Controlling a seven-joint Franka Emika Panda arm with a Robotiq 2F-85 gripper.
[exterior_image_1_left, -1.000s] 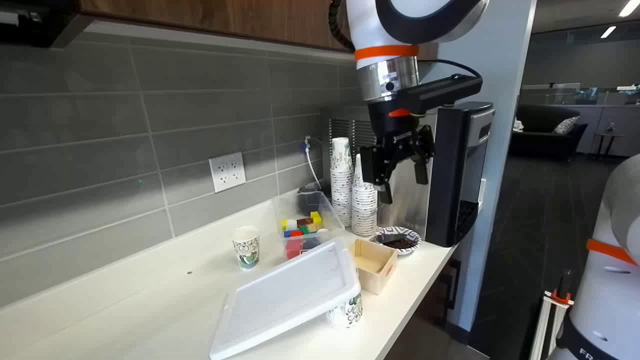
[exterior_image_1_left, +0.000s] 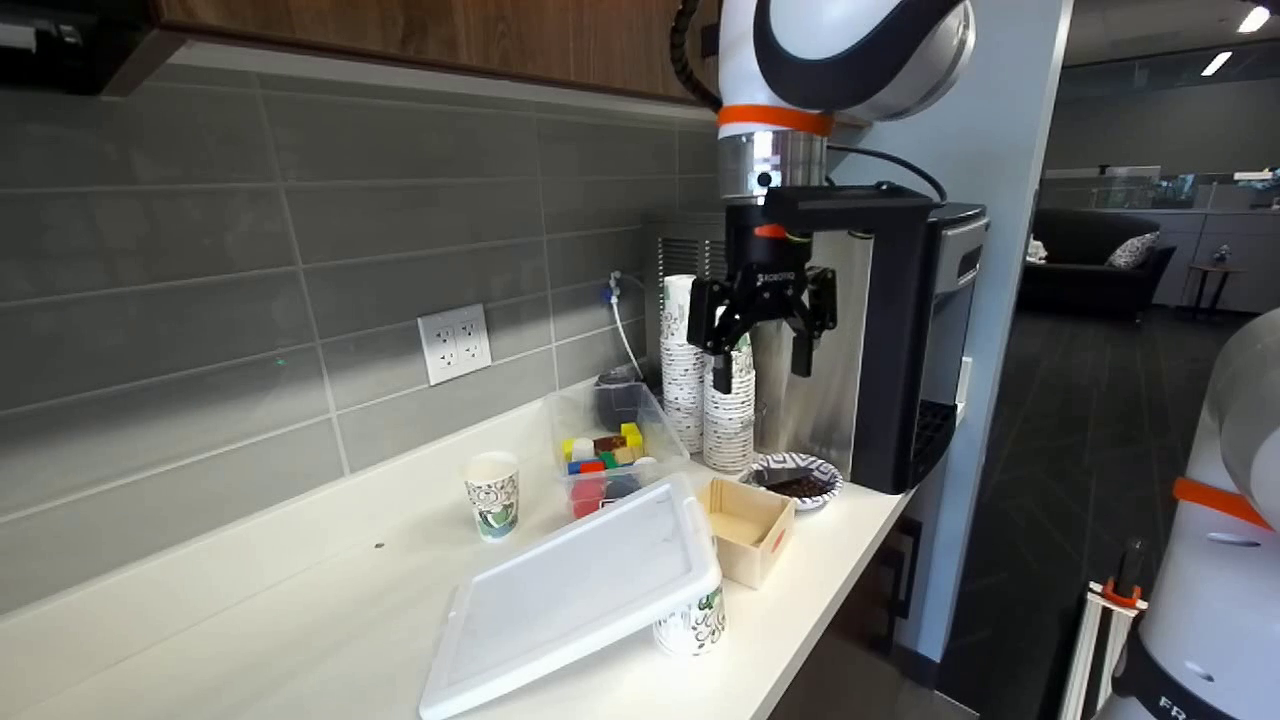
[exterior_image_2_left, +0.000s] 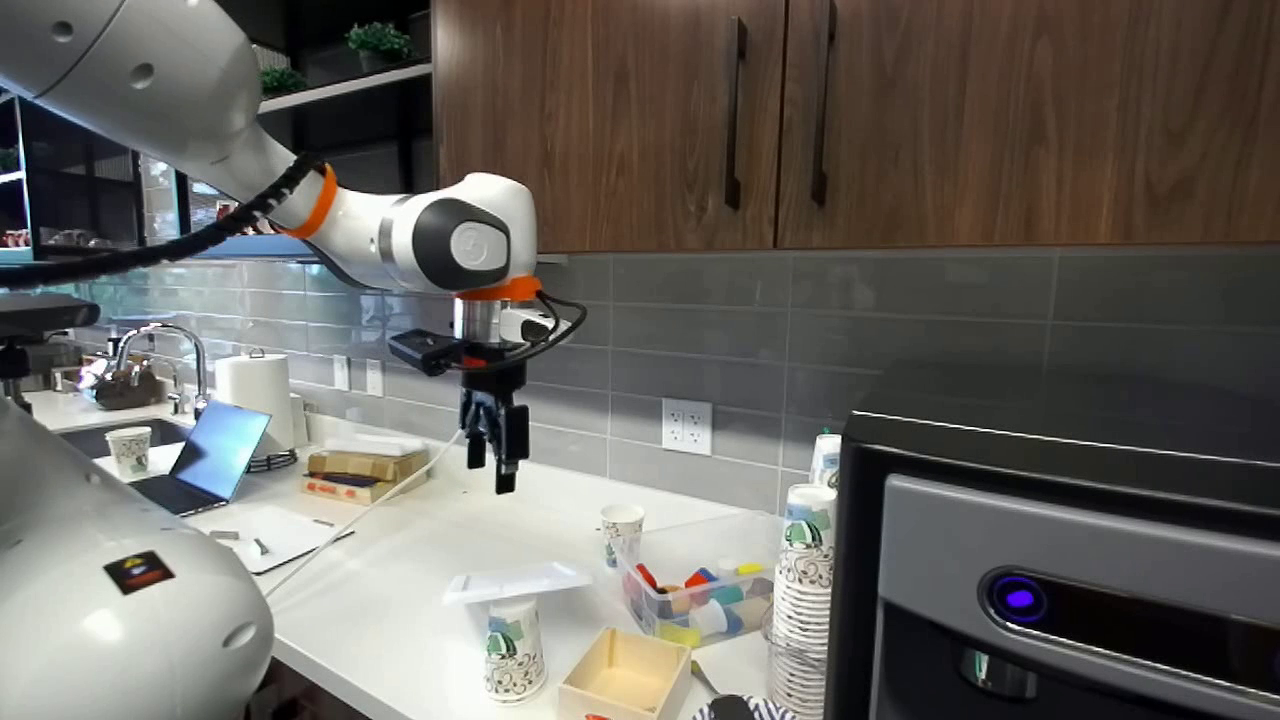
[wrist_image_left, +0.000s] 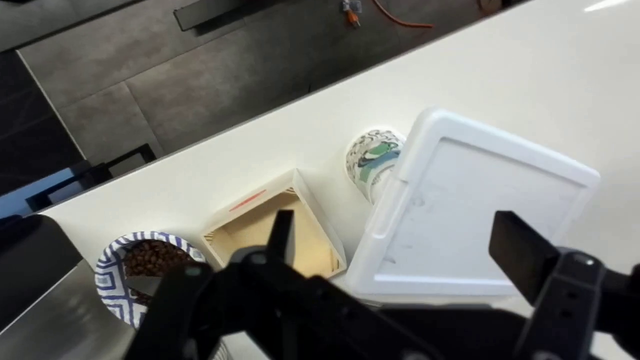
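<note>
My gripper (exterior_image_1_left: 763, 360) hangs high above the counter, its fingers apart and nothing between them. In the wrist view the two fingertips (wrist_image_left: 520, 255) show over the white lid (wrist_image_left: 474, 210) and the wooden box (wrist_image_left: 312, 240). One side of the lid leans on a patterned paper cup (exterior_image_2_left: 513, 654) standing upside down; its other side reaches down to the counter. The small wooden box, open on top, looks empty. Behind it sits a clear bin (exterior_image_1_left: 624, 420) holding several colored blocks (exterior_image_1_left: 606, 456). Another paper cup (exterior_image_1_left: 493, 494) stands upright near the wall.
A patterned bowl (wrist_image_left: 114, 279) of dark beans with a scoop stands beside the coffee machine (exterior_image_1_left: 894, 348). Tall cup stacks (exterior_image_1_left: 728, 414) rise behind. The counter's front edge runs close to the box and the propping cup; free counter (exterior_image_1_left: 276, 624) lies left of the lid.
In exterior view 1 my gripper has shifted a little left and turned from a tilted pose to nearly upright. The objects on the counter have stayed in place.
</note>
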